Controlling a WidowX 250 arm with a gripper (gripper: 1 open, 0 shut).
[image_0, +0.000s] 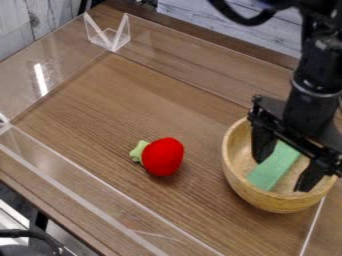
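Note:
My gripper (278, 138) is over a yellow bowl (271, 199) on the right, its black fingers spread open. The fingers reach down to the bowl at either side of a light green block (271, 166) lying inside it. The block is partly hidden by the fingers; I cannot tell if they touch it.
A red strawberry-like object (163, 156) with a green top lies on the wooden table (94, 150) left of the bowl. A clear plastic item (110, 33) stands at the back left. The middle and left of the table are mostly bare.

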